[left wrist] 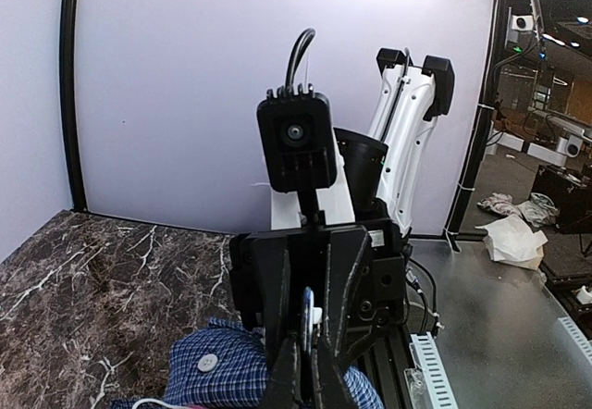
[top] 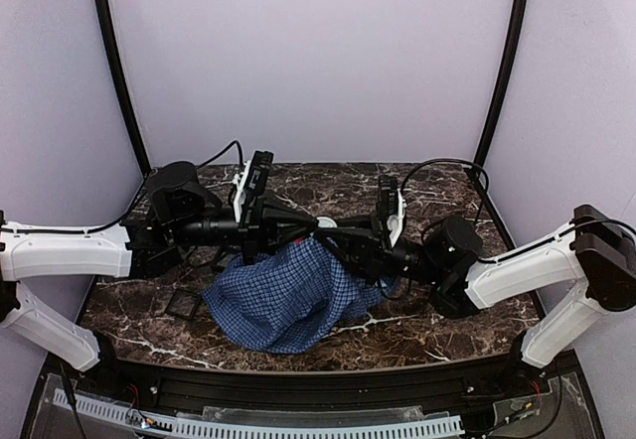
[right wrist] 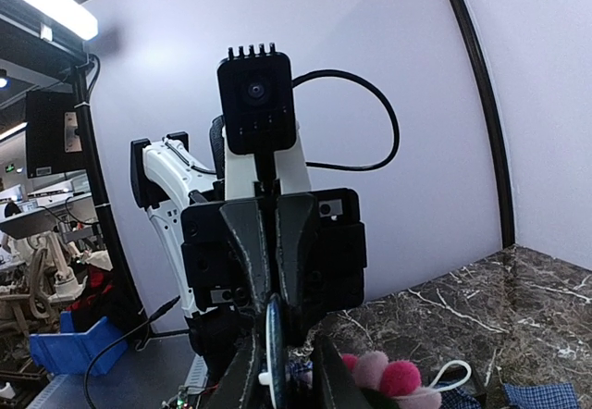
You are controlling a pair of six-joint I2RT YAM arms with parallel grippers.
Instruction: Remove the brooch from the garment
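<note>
A blue checked garment (top: 278, 300) lies below my two grippers, spreading over the table. My left gripper (top: 308, 222) and right gripper (top: 336, 228) meet tip to tip around a small white round piece. In the left wrist view a thin upright piece (left wrist: 308, 321) stands at my left gripper's fingertips, which are shut; the garment shows a white button (left wrist: 207, 363). In the right wrist view a thin disc edge (right wrist: 275, 353) stands between the right fingers, which look partly parted. Pink and red pompoms (right wrist: 400, 378) with a white loop lie behind the fingers.
A small dark square object (top: 183, 304) lies on the marble table (top: 447, 345) left of the garment. The back of the table is clear. Walls (top: 313, 62) bound the back and sides.
</note>
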